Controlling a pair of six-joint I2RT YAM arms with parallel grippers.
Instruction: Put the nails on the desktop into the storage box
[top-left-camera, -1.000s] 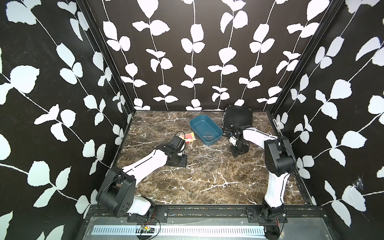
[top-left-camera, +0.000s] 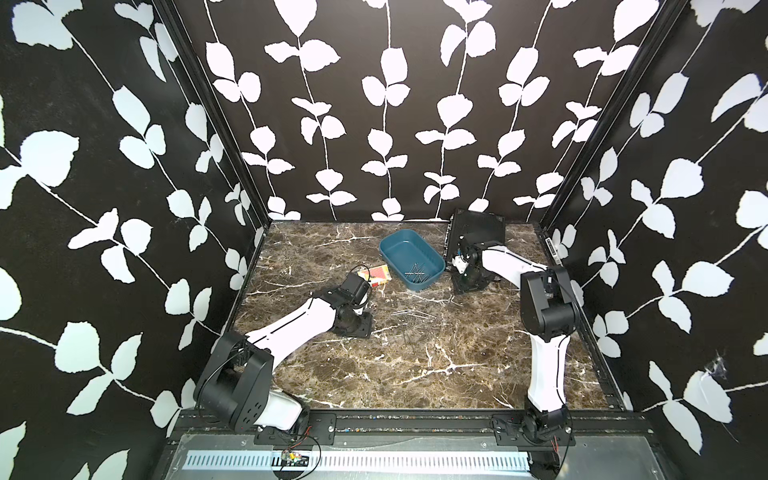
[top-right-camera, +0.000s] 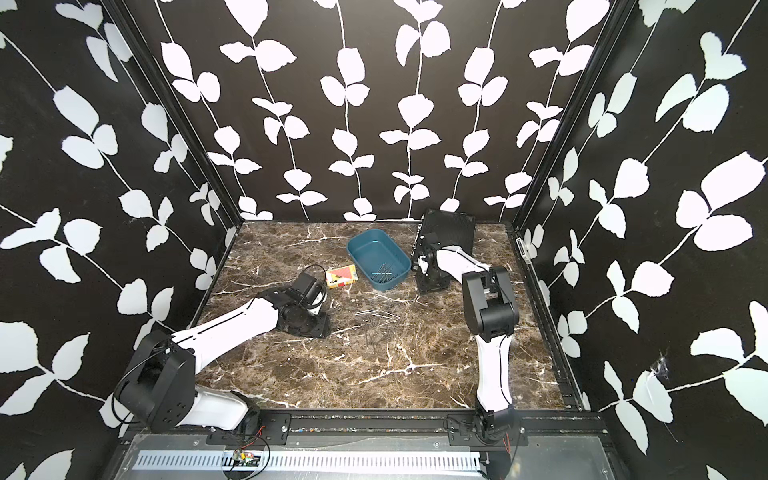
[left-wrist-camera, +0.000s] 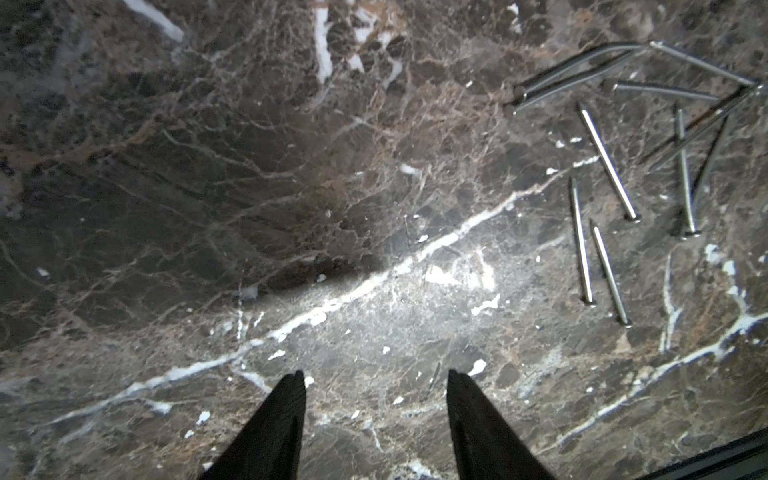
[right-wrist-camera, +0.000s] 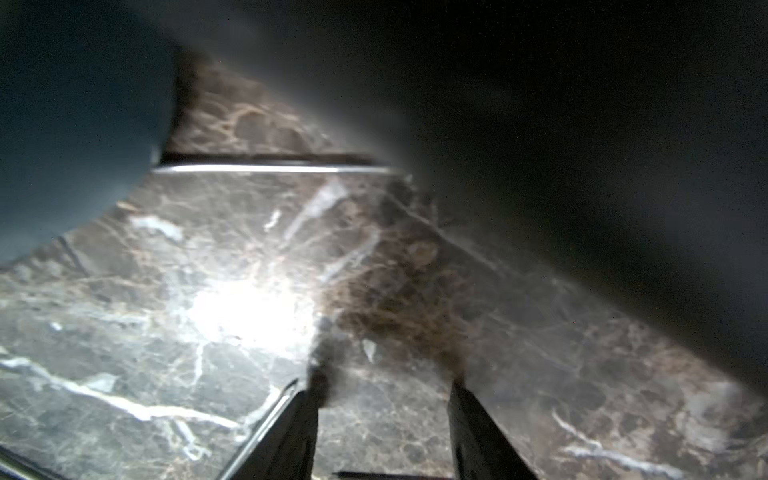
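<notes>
The blue storage box (top-left-camera: 401, 254) stands at the back middle with several nails (top-left-camera: 415, 274) inside. More nails (left-wrist-camera: 609, 164) lie loose and partly crossed on the marble desktop in front of it. My left gripper is open above bare desktop, the loose nails off to its right in its wrist view. Beside the box my right gripper stands part open. One nail (right-wrist-camera: 272, 169) lies on the desktop between the box wall and a dark object. Another nail (right-wrist-camera: 257, 432) runs along the outer side of its left finger, and a dark nail (right-wrist-camera: 392, 475) shows low between the fingers.
A black box-like object (top-left-camera: 477, 228) stands right of the storage box and fills the upper right of the right wrist view. A red-and-yellow packet (top-left-camera: 377, 275) lies left of the storage box. The desktop's front half is clear.
My right gripper moved left and back, closer to the storage box and black object. The left arm has barely moved.
</notes>
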